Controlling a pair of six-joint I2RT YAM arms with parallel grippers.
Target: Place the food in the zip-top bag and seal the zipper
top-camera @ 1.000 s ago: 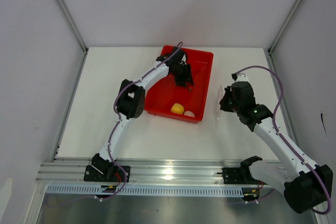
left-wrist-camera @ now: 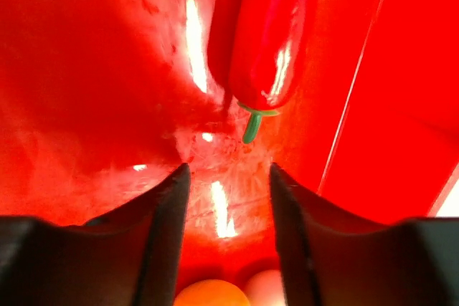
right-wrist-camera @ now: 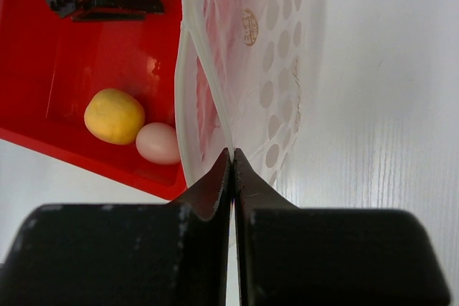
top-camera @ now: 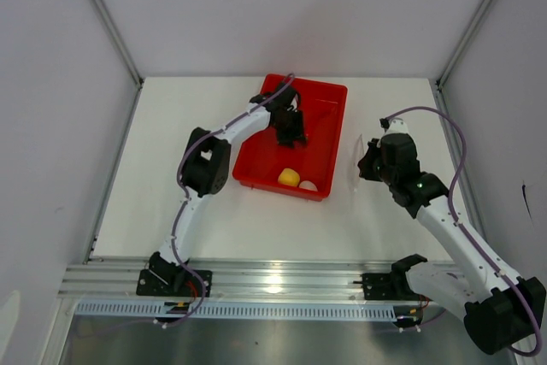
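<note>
A red chili pepper with a green stem lies in the red bin, and its stem end shows in the right wrist view too. My left gripper hangs over the bin near that stem, its fingers apart and nothing between them. The clear zip top bag [right-wrist-camera: 251, 69] stands at the bin's right side, its two white zipper edges spread apart over part of their length. On the near edge of the bag, my right gripper is shut on the thin rim. A yellow potato-like item [right-wrist-camera: 115, 116] and a pinkish egg [right-wrist-camera: 158, 142] rest in the bin.
The red bin [top-camera: 339, 113] has raised walls around the left gripper. White table [top-camera: 145, 177] is bare to the left and in front. Side walls and a back wall enclose the table.
The right arm moved up a little. The potato-like item and egg stay put.
</note>
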